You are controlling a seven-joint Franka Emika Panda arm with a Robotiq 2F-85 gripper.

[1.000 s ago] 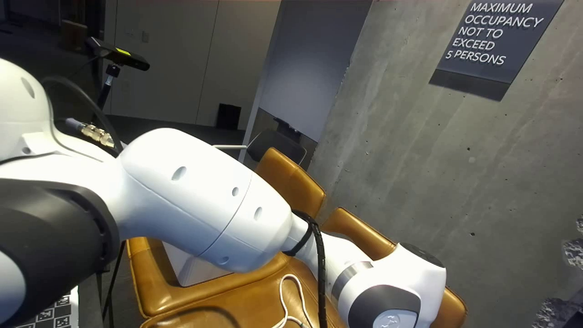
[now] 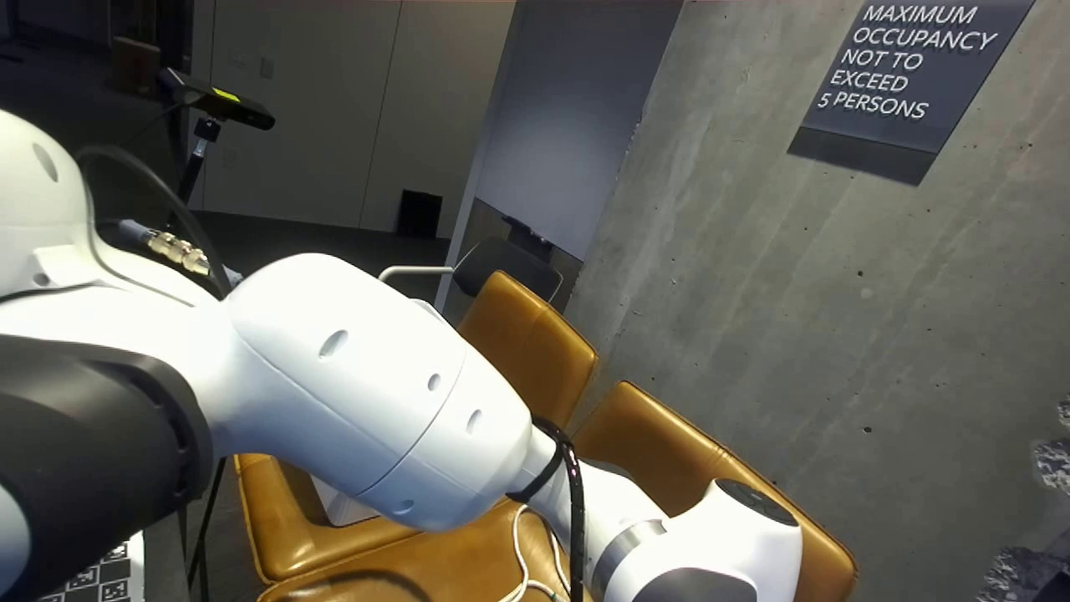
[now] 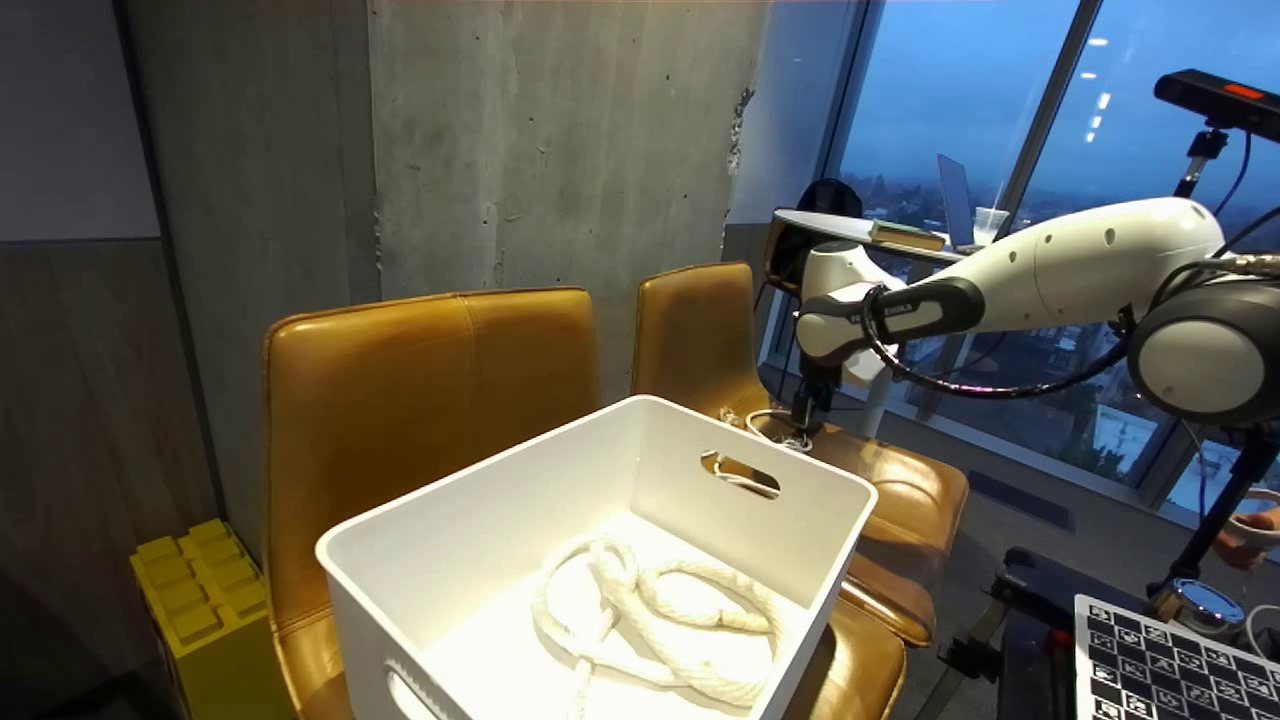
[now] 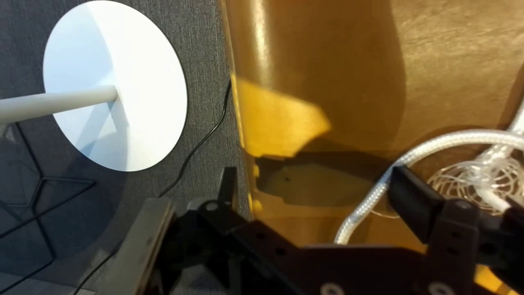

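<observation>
My gripper (image 3: 813, 414) is low over the far tan chair seat in exterior view 2. In the wrist view the gripper is open, its two dark fingers wide apart. A white braided cord (image 4: 368, 199) lies on the chair seat (image 4: 314, 44) and curves past the right finger's tip, which overlaps it in view. Whether they touch I cannot tell. The left finger sits near the seat's edge. In exterior view 1 the gripper is out of frame, while part of the white cord (image 2: 522, 552) shows on the seat.
A white bin (image 3: 480, 480) stands on the nearer chair, with a thick pale rope (image 3: 618, 582) inside. Left of the gripper in the wrist view is a round white table base on the floor. A yellow block-shaped box (image 3: 222, 624) and concrete wall (image 3: 552, 144) border the chairs.
In exterior view 1 the arm's wrist end has moved lower and slightly left. More of the cord on the seat is now covered by the arm.
</observation>
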